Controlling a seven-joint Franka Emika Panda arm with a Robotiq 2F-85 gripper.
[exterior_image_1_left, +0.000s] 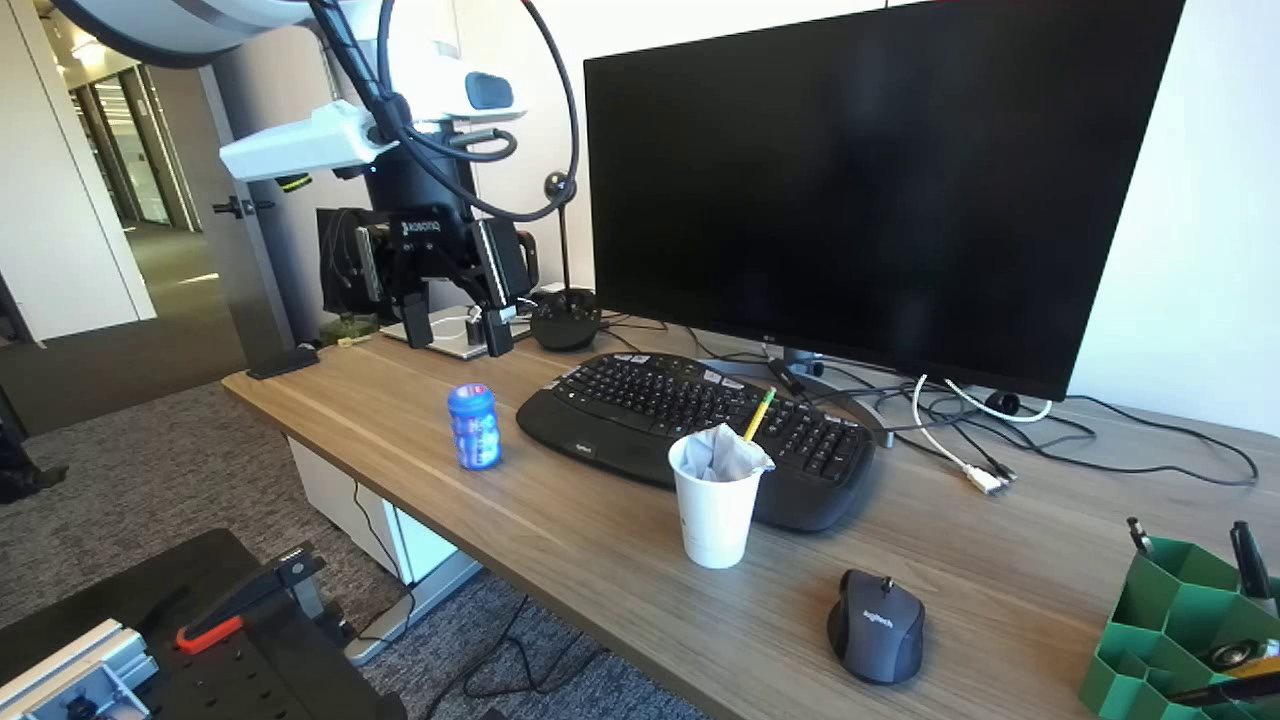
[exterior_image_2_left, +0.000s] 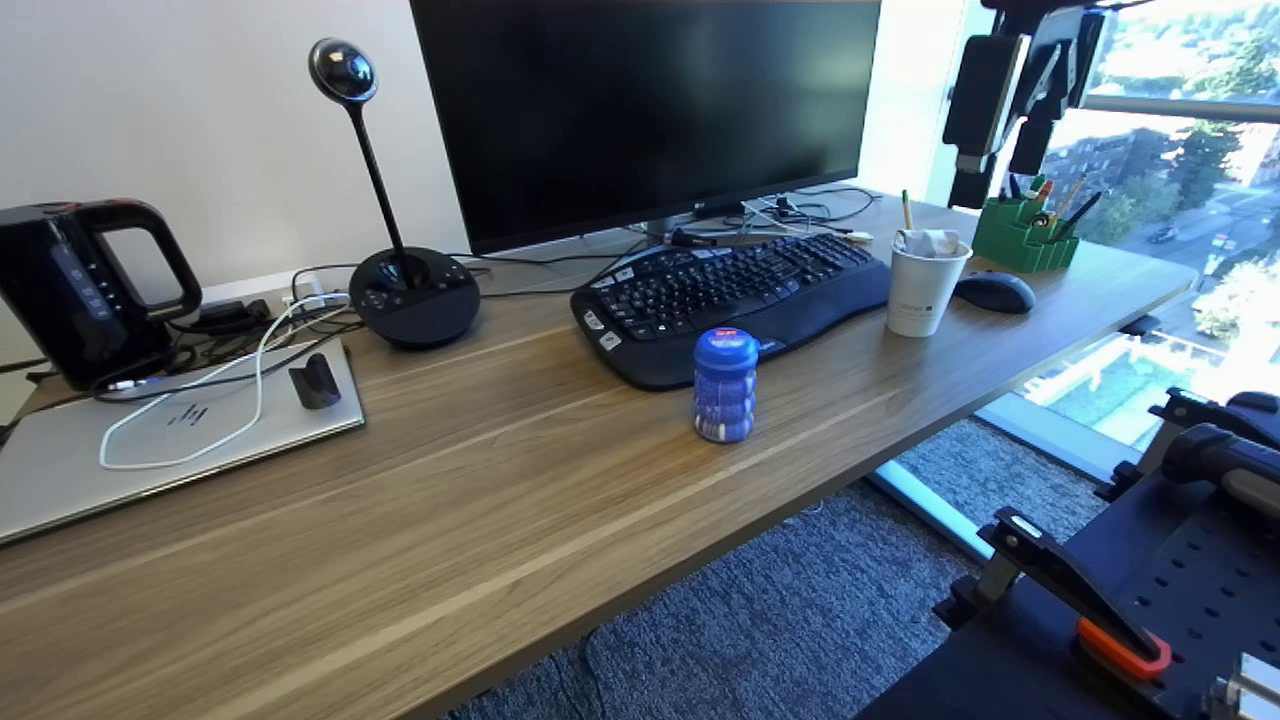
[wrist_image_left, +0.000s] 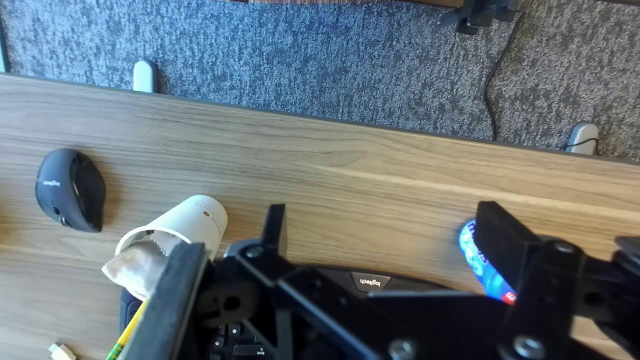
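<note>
My gripper (exterior_image_1_left: 459, 340) hangs open above the desk, its fingers wide apart and nothing held between them. On the desk a blue bottle (exterior_image_1_left: 475, 428) with a blue cap stands upright; in the wrist view one finger partly covers this blue bottle (wrist_image_left: 490, 273). A white paper cup (exterior_image_1_left: 715, 514) stands in front of the keyboard (exterior_image_1_left: 708, 420), with a crumpled wrapper (exterior_image_1_left: 720, 454) and a yellow-green pencil (exterior_image_1_left: 758, 414) poking out of its top. Right of the cup lies a dark mouse (exterior_image_1_left: 878, 630).
A large monitor (exterior_image_1_left: 864, 192) rises behind the keyboard, with loose cables around its foot. A green pen holder (exterior_image_2_left: 1026, 238) sits at the far right end. The laptop (exterior_image_2_left: 300, 402) and black kettle (exterior_image_2_left: 90, 294) occupy the left end. Bare wood (exterior_image_2_left: 480, 516) spreads left of the bottle.
</note>
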